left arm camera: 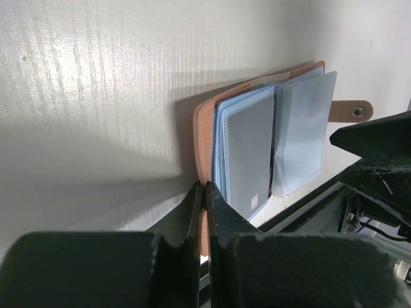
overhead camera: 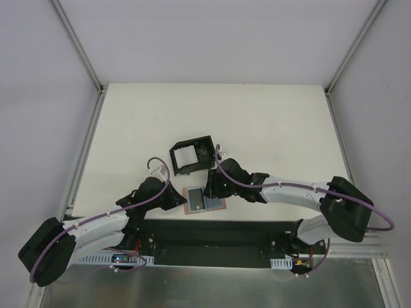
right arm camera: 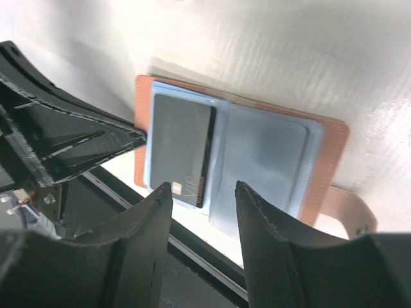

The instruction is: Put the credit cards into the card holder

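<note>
An opened brown card holder with clear sleeves lies near the table's front edge. In the right wrist view, one dark grey card sits inside its left-hand sleeve, and the sleeve page beside it looks empty. My left gripper is shut on the holder's left edge. Over the holder, my right gripper stands open, its fingers apart with nothing held between them. The strap with a snap sticks out from the holder's right side.
Behind the holder stands a black tray with a stack of white cards in its left part. The table's dark front edge runs close to the holder. The table beyond the tray is bare.
</note>
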